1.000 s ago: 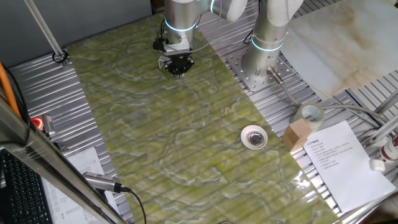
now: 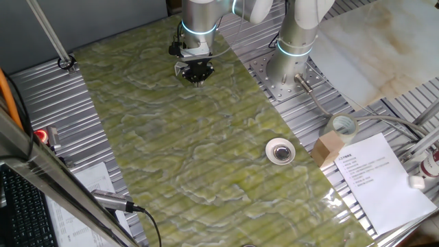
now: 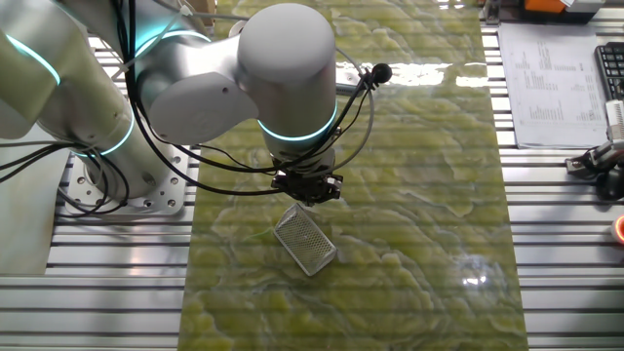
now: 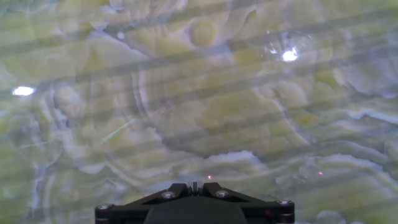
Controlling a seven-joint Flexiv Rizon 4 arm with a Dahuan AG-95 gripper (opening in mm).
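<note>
In the wrist view my gripper is shut, its black fingertips together and nothing visible between them. Only green marbled sheet [image 4: 199,112] shows beyond it there. Seen in exterior view 1, the gripper [image 2: 198,82] points down over the far part of the sheet. A pale rectangular piece with a mesh-like face [image 3: 305,239] lies beside the gripper [image 3: 310,195] in exterior view 2; the arm seems to hide it in exterior view 1. Well away from the gripper sits a white round dish [image 2: 280,151] with a shiny centre, near the sheet's right edge.
A wooden block [image 2: 327,149], a roll of tape [image 2: 341,127] and a printed page [image 2: 384,182] lie right of the sheet. On the left are a metal pole [image 2: 58,171], a keyboard [image 2: 24,206] and a cabled device [image 2: 113,200]. The sheet's middle is clear.
</note>
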